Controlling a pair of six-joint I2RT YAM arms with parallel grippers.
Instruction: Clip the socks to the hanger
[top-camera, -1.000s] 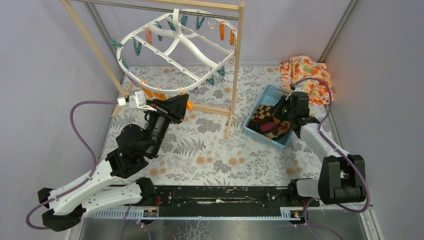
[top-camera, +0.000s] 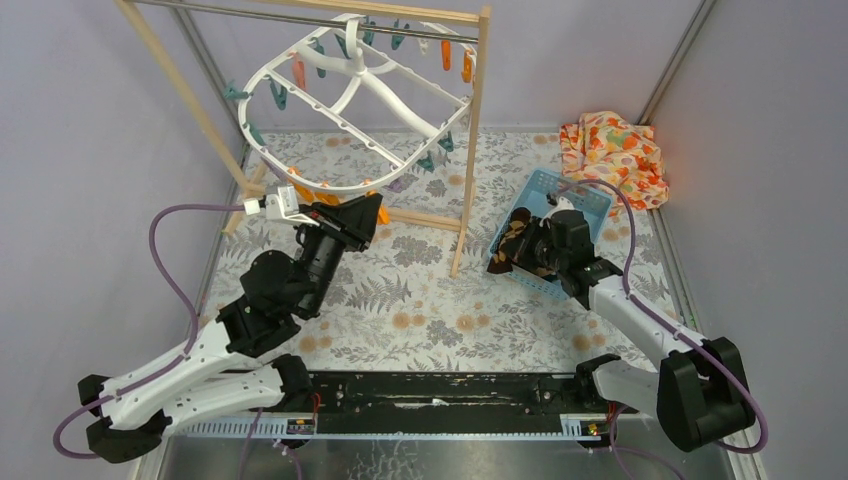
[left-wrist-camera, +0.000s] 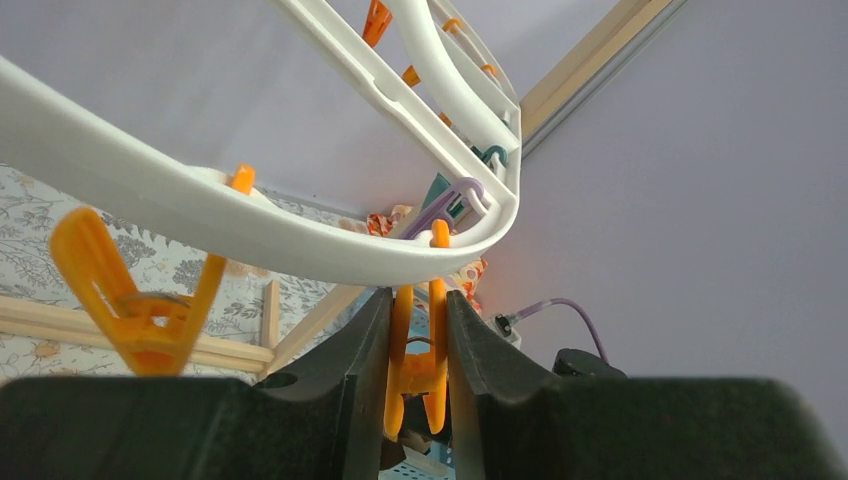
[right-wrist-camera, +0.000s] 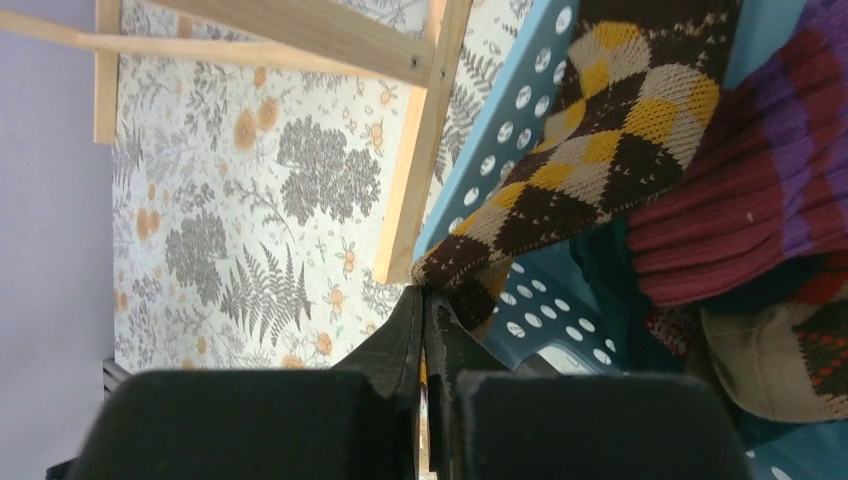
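Observation:
My left gripper is shut on an orange clothespin (left-wrist-camera: 419, 374) hanging from the white hanger's rim (left-wrist-camera: 300, 250). A brown, yellow and cream checkered sock (right-wrist-camera: 620, 140) is pinched at the tips of my shut right gripper, drawn up over the left side of the blue basket (top-camera: 548, 180). Other socks (right-wrist-camera: 750, 200), red, purple and argyle, lie inside the basket. In the top view the right gripper hides part of the sock.
The hanger hangs from a wooden frame (top-camera: 466, 190), with more clothespins around it. An orange patterned cloth (top-camera: 615, 160) lies behind the basket. The patterned floor between frame and basket is clear.
The right arm has swung left and toward the front from over the basket, dragging the checkered sock to the basket's left side. The left arm has shifted slightly right.

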